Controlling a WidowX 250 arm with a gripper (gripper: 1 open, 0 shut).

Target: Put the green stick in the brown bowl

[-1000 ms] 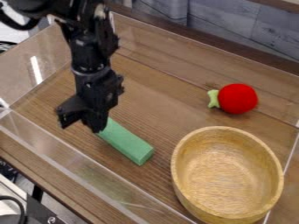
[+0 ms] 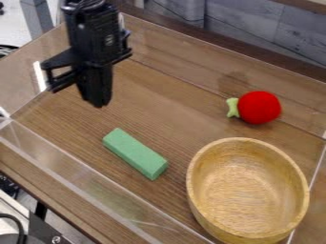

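The green stick [image 2: 135, 153] lies flat on the wooden table, left of the brown bowl [image 2: 204, 204]. Light tan in colour, the bowl is empty and stands at the lower right. My black gripper [image 2: 95, 99] is up and to the left of the stick, clear of it. Its fingers are together at the tip, with nothing seen held between them.
A red, round object with a pale green end [image 2: 258, 107] rests on the table at the right, beyond the bowl. Bare table [image 2: 192, 91] lies between it and the arm. A dark cable [image 2: 15, 227] is at the lower left corner.
The gripper has risen and drawn back up and left, away from the stick's upper end. The stick, bowl and red object stay in the same places.
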